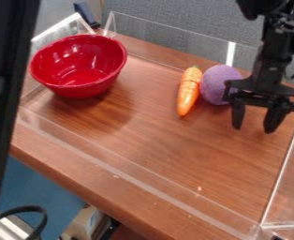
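Observation:
My black gripper (256, 107) is low at the right side of the wooden table, its two fingers apart and open, with only bare wood visible between them. Just left of it lies a purple round object (216, 84), partly behind the gripper, and further left an orange carrot (187, 92) lies lengthwise.
A red bowl (77, 64) sits at the back left. Clear walls surround the wooden surface (137, 169), whose middle and front are free. A dark vertical shape fills the left edge of the view.

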